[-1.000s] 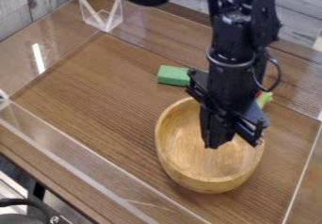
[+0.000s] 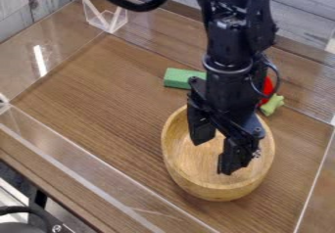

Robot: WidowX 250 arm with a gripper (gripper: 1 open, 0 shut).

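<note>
My black gripper (image 2: pixel 220 129) hangs low over the round wooden bowl (image 2: pixel 197 178) at the centre right, its lower parts in front of the bowl's interior. The fingers are spread open, and I see nothing clearly held between them. Whether it touches the bowl, I cannot tell. A green block (image 2: pixel 182 78) lies behind the arm on the left. A red round object (image 2: pixel 269 86) is partly hidden by the arm on the right, beside a small green item (image 2: pixel 272 104).
A clear wire or plastic holder (image 2: pixel 105 12) stands at the back left. The wooden table (image 2: pixel 78 110) is clear on the left. Dark cables and a pale object sit at the left edges.
The gripper has come down and toward the viewer, lower over the bowl, covering more of its interior. The bowl and other objects look unmoved.
</note>
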